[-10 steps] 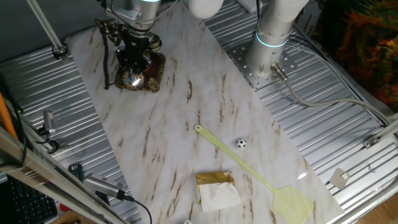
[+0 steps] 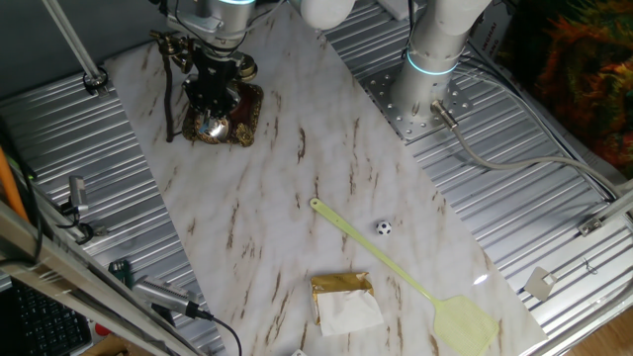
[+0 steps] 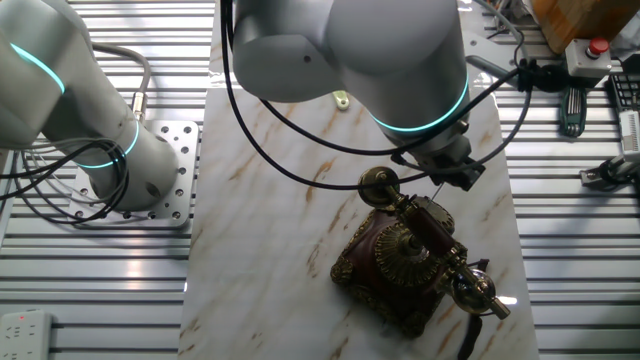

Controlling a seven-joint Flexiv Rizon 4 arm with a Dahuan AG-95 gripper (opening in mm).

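An antique-style telephone [image 3: 387, 262], dark red with gold trim, stands at one end of the marbled table. Its handset [image 3: 433, 228] lies across the top in exterior view 2. My gripper [image 2: 212, 117] is right over the phone in exterior view 1 and covers much of it; only the ornate base [image 2: 247, 117] shows clearly beside it. From the other side, the dark gripper [image 3: 460, 178] is at the phone's edge, close to the handset, mostly hidden by the arm. Its fingers are too dark and covered to tell whether they are open or touching the handset.
A yellow-green fly swatter [image 2: 381, 259] lies diagonally on the table [image 2: 272, 198], with a small black-and-white ball [image 2: 384, 227] beside its handle. A gold-and-white packet [image 2: 346, 305] is near the front. The table's middle is clear. Black cables [image 3: 290, 175] loop below the arm.
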